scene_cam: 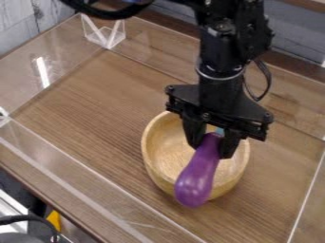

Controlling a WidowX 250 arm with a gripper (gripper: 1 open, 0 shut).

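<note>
The black gripper [210, 133] hangs over a tan wooden bowl [168, 143], shut on a purple elongated object [196, 180] that slants down toward the bowl's front. The object's lower end is over the near part of the bowl; whether it touches the bowl I cannot tell. The fingertips are partly hidden behind the dark gripper body and the object.
The wooden table [83, 114] has clear room to the left of the bowl and at the right. A clear plastic item [105, 31] stands at the back left. A yellow-and-black item [38, 224] is at the front left edge.
</note>
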